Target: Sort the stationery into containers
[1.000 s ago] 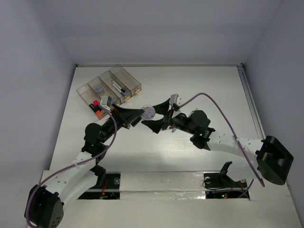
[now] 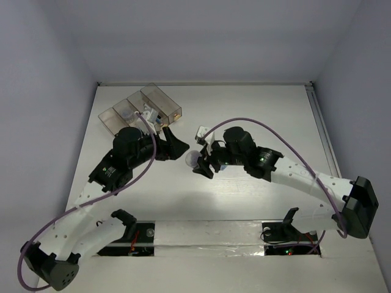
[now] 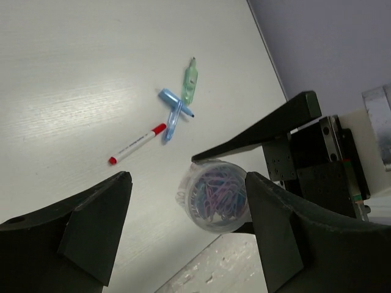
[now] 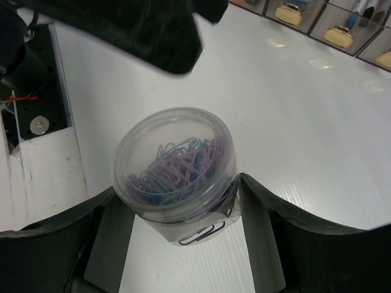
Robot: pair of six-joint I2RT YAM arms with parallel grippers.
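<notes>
A round clear jar of coloured paper clips point(image 4: 177, 165) is between the fingers of my right gripper point(image 2: 200, 158), raised over the table and tilted. My left gripper point(image 2: 176, 139) stands open to the left of the jar, its fingers empty and apart from it. On the table in the left wrist view lie a white marker with red ends point(image 3: 137, 144), a blue pen point(image 3: 175, 102) crossing a light blue one point(image 3: 173, 122), and a green bottle-shaped item point(image 3: 190, 83). A clear container with several compartments point(image 2: 162, 99) sits at the back left, partly hidden by my left arm.
In the right wrist view, the compartment fronts point(image 4: 339, 36) carry yellow clasps, and pens stand in one. The table's right and back areas are otherwise clear. Walls border the back and both sides.
The left gripper came off the jar, moved away from it, and turned as its arm swung over the container's front. The right gripper still has the jar, shifted slightly and tipped.
</notes>
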